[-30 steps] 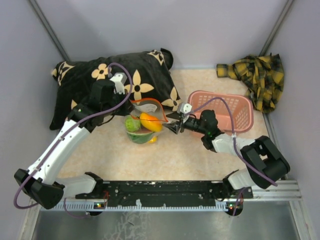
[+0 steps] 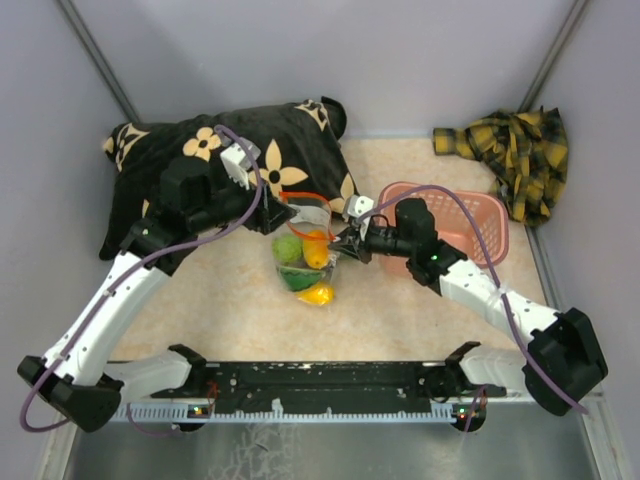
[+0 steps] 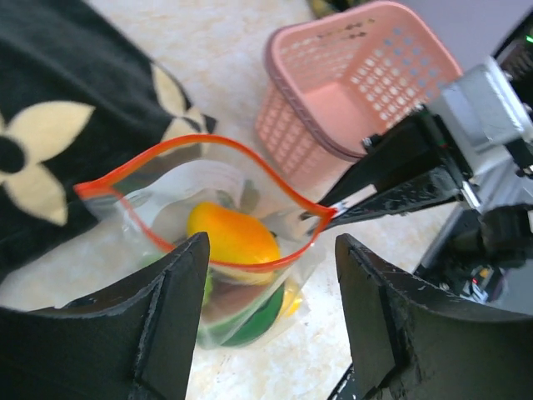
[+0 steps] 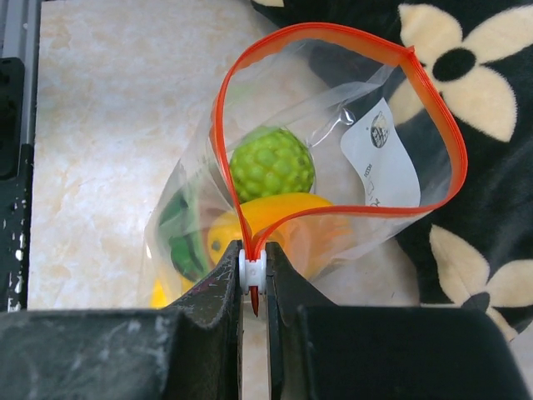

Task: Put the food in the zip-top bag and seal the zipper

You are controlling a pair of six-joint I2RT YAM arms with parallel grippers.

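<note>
A clear zip top bag (image 4: 187, 187) with a red-orange zipper rim (image 4: 218, 137) hangs with its mouth wide. Inside it are a bumpy green fruit (image 4: 271, 164), a yellow-orange one (image 3: 233, 235) and a dark green piece (image 3: 256, 321); more yellow shows at the bottom. My right gripper is shut on the bag's corner, at the white zipper slider (image 4: 252, 271). In the left wrist view, my left gripper stands open before the rim, with the bag beyond its fingers (image 3: 187, 287). From above, the left fingertips are close to the bag's left side.
An empty pink basket (image 2: 488, 225) stands right of the bag, behind the right arm. The black flowered cloth (image 2: 215, 150) lies at the back left, and a yellow-black checked cloth (image 2: 530, 160) at the back right. Bare table (image 2: 200, 310) shows at the front.
My right gripper has shut on the zipper corner. The left gripper has let go of the other side of the rim and opened. The bag has swung rightward, hanging from the right gripper.
</note>
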